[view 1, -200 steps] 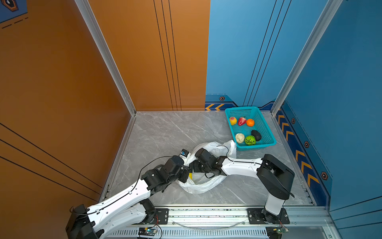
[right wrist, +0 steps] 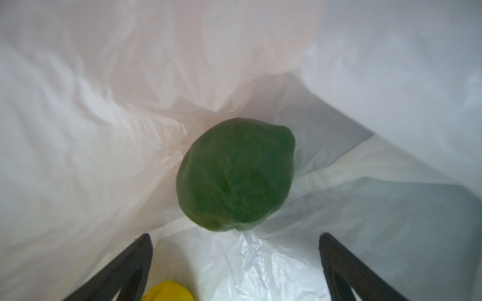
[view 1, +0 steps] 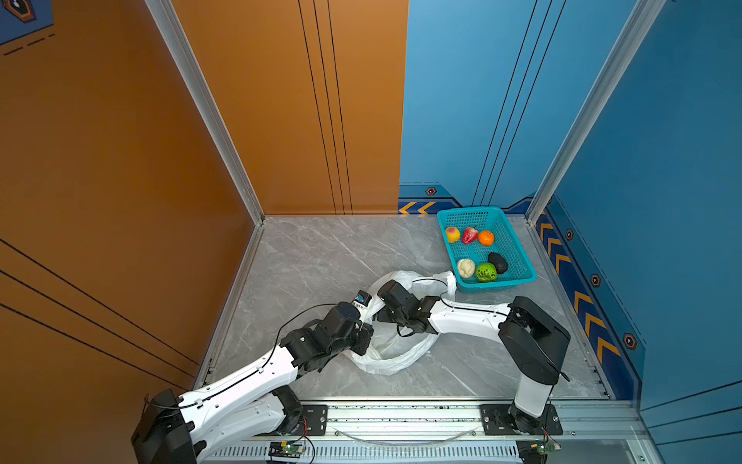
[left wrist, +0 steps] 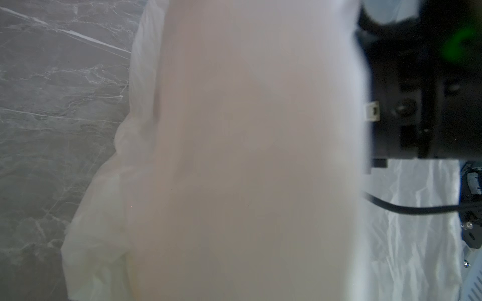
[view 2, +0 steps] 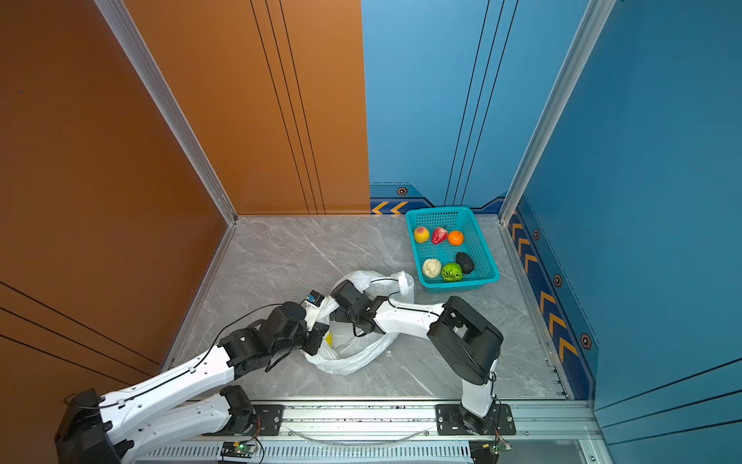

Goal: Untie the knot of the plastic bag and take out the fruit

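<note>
The white plastic bag [view 1: 402, 359] lies opened on the counter, its rim rolled round. At its left side my left gripper [view 1: 363, 324] is shut at the bag's edge; white plastic fills most of the left wrist view, hiding its fingers. My right gripper is down inside the bag, open, its fingertips either side below a green fruit [right wrist: 235, 173] resting against the plastic. A yellow fruit [right wrist: 168, 293] shows at the bottom of the right wrist view, also seen in the top right view.
The teal basket [view 1: 521, 247] stands at the back right, close to the bag, holding several fruits. The counter [view 1: 309, 255] is clear at the back left. Walls enclose the back and sides.
Both arms have shifted slightly at the bag. The yellow fruit, visible earlier in the top left view, is now mostly hidden there.
</note>
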